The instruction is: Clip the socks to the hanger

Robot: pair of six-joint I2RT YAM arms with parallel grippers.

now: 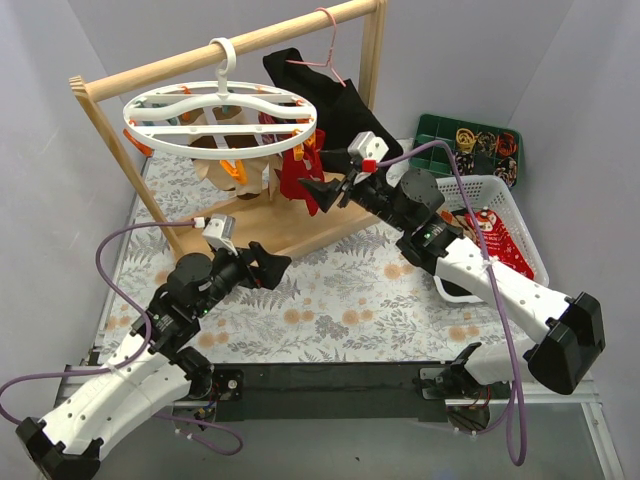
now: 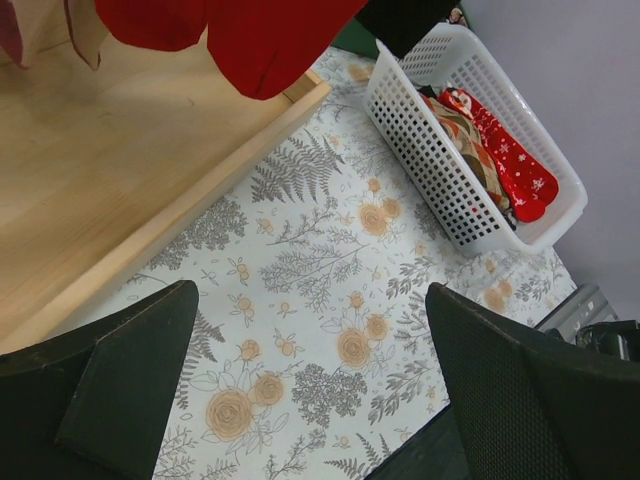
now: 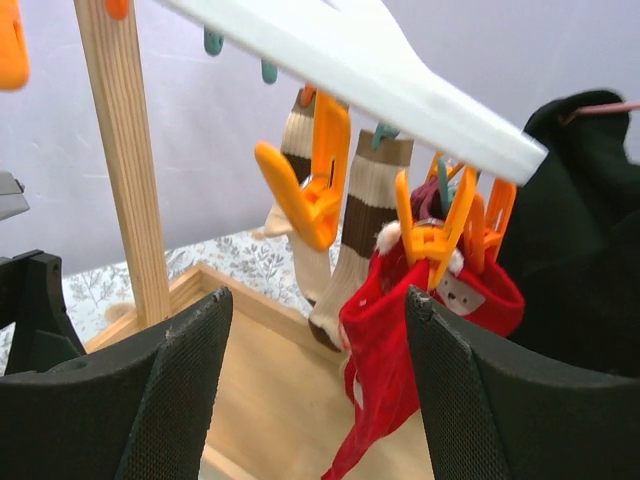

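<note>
A white oval hanger (image 1: 222,100) with orange clips hangs from the wooden rail. Red socks (image 1: 300,178) hang at its right side, and in the right wrist view orange clips (image 3: 430,238) grip the red cloth (image 3: 385,345). Beige and brown socks (image 3: 367,215) hang behind them. Another orange clip (image 3: 310,190) stands nearer, with no sock clearly in its mouth. My right gripper (image 1: 325,180) is open just beside the red socks; its fingers (image 3: 180,390) frame an empty gap. Lower down, in front of the rack, my left gripper (image 1: 270,265) is open and empty, its fingers (image 2: 125,390) wide apart.
A white basket (image 2: 420,130) at the right holds more socks, among them a red one with white dots (image 2: 505,160). Behind it stands a green divided tray (image 1: 440,130). A black garment (image 1: 330,100) hangs right of the hanger. The patterned table (image 1: 330,320) is clear in front.
</note>
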